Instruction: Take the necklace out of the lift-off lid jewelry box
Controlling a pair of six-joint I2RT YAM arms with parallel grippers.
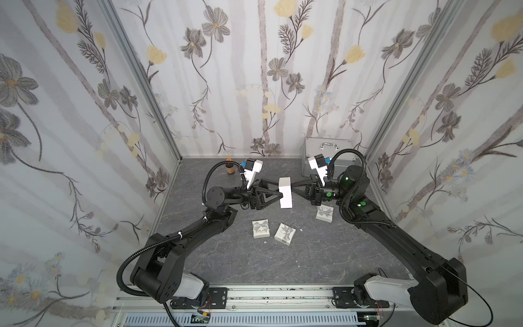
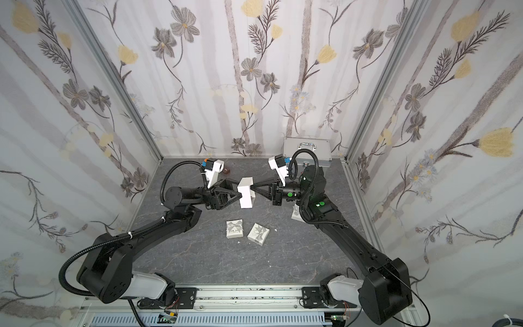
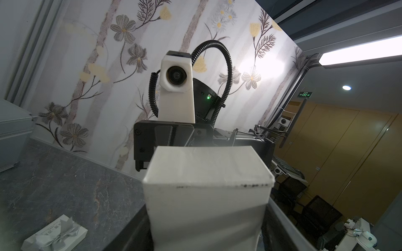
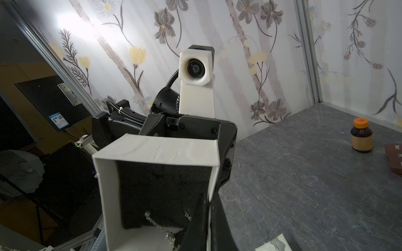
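Note:
A white jewelry box [image 1: 285, 192] is held upright in mid-air in my left gripper [image 1: 279, 194], its fingers on either side of it in the left wrist view. The box's open side faces my right gripper [image 1: 292, 185]; in the right wrist view a silver chain necklace [image 4: 169, 236] lies inside against a dark lining. The right gripper's black fingers [image 4: 219, 221] are shut and reach to the box's opening, at its right wall; whether anything thin is between them is not visible.
Several small white boxes with ribbons [image 1: 260, 229] lie on the grey table [image 1: 218, 261]. An amber bottle [image 1: 230, 169] stands at the back left, a silver case [image 1: 316, 144] at the back right. The front of the table is mostly clear.

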